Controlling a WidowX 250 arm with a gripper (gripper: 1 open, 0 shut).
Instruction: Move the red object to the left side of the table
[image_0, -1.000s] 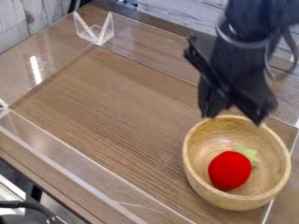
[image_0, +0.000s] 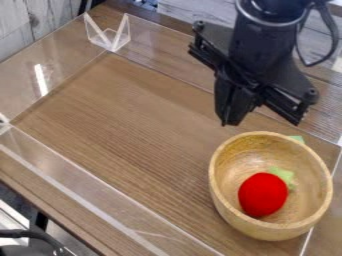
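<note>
A round red object (image_0: 263, 194) lies inside a pale wooden bowl (image_0: 225, 188) at the lower right. Above and behind the bowl, apart from the red object in the picture, is my dark gripper (image_0: 254, 88). Its fingers cannot be clearly made out against the black arm, so whether they are apart or together does not show. The whole red object is in plain sight within the bowl.
Beside the red object in the bowl is a green piece (image_0: 282, 178), and more green (image_0: 297, 139) shows at the bowl's far rim. A clear, V-shaped plastic holder (image_0: 108, 33) stands at the far left. The middle and left of the wooden table (image_0: 127, 115) are otherwise bare.
A second ago the arm's lower end looked blurred and reached nearer the bowl; now it is sharp and higher. Bowl and red object have stayed put.
</note>
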